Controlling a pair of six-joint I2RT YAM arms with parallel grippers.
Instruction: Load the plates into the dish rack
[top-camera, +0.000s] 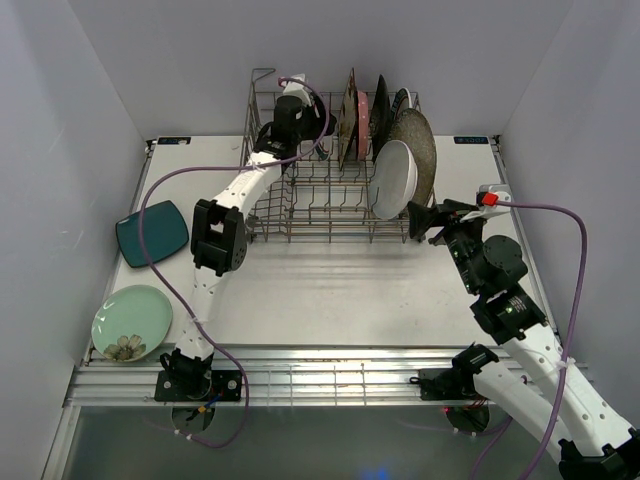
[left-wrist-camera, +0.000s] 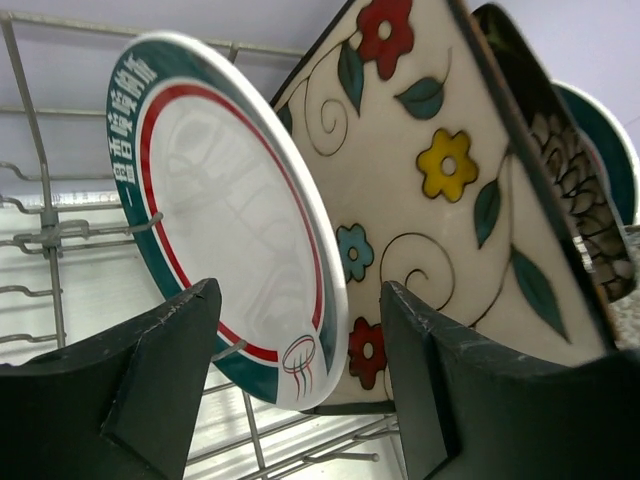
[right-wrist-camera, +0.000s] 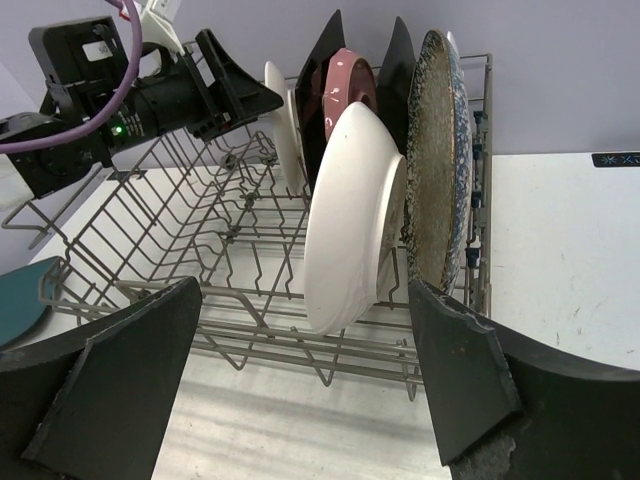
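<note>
My left gripper (top-camera: 318, 118) is over the back left of the dish rack (right-wrist-camera: 250, 330). In the left wrist view a white plate with a teal rim (left-wrist-camera: 225, 200) stands between and beyond its open fingers, beside a flowered square plate (left-wrist-camera: 440, 220). My right gripper (top-camera: 425, 222) stands open at the rack's front right, facing a white bowl (top-camera: 390, 180) and a speckled plate (top-camera: 425, 150) standing in it. A pink dish (right-wrist-camera: 348, 85) and dark plates stand behind. A dark teal square plate (top-camera: 152, 236) and a pale green plate (top-camera: 132, 322) lie on the counter at left.
The counter (top-camera: 360, 290) in front of the rack is bare. Walls close in the sides and back. Purple cables loop from both arms, the left one across the left side of the counter. The rack's left-middle slots look empty.
</note>
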